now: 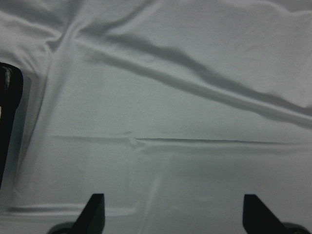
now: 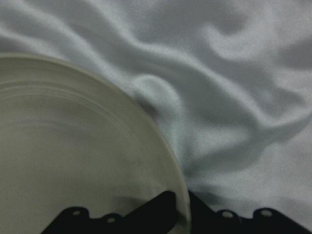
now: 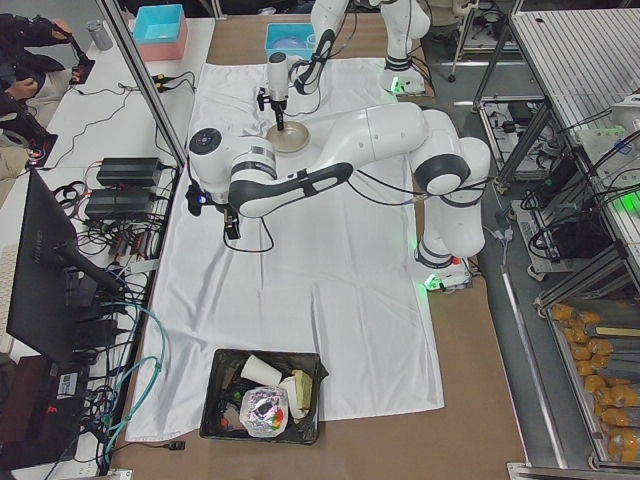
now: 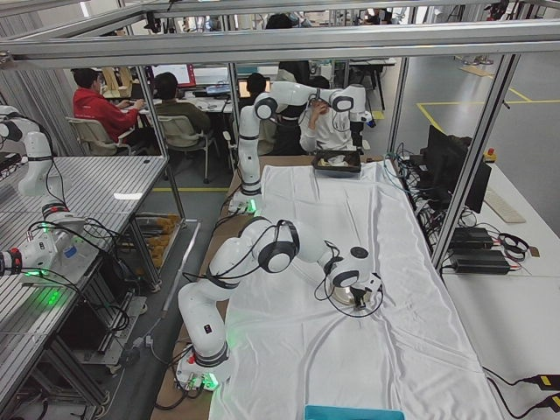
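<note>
A beige plate (image 3: pixel 293 142) lies on the white cloth at the far end; it fills the left of the right wrist view (image 2: pixel 73 136). My right gripper is at its rim, one finger over the inside and one outside, the rim between them; whether it grips is unclear. My left gripper hangs open over bare cloth, fingers wide apart, nothing between them.
A black tray of mixed items (image 3: pixel 225 400) sits at the near end in the camera left view. A blue bin (image 3: pixel 275 38) stands beyond the plate. The middle cloth (image 3: pixel 300 310) is clear. A monitor and cables line one side.
</note>
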